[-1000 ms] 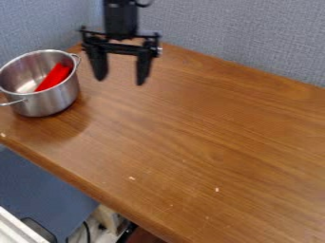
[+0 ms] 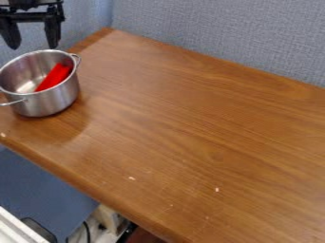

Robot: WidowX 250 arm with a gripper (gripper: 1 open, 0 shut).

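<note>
My black gripper (image 2: 32, 30) is at the top left edge, partly cut off, open with its fingers pointing down just above and behind a steel pot (image 2: 41, 102). Inside the pot lies a red elongated object (image 2: 53, 78), resting toward the pot's right side. I see nothing between the fingers.
The pot stands at the left edge of a wooden table (image 2: 203, 133), whose middle and right are clear. A grey speckled wall (image 2: 229, 38) runs behind it. Blue and white items lie below the table's left edge.
My gripper has moved left from above the middle-back of the table to above the pot at the left edge. The pot and red object look unchanged.
</note>
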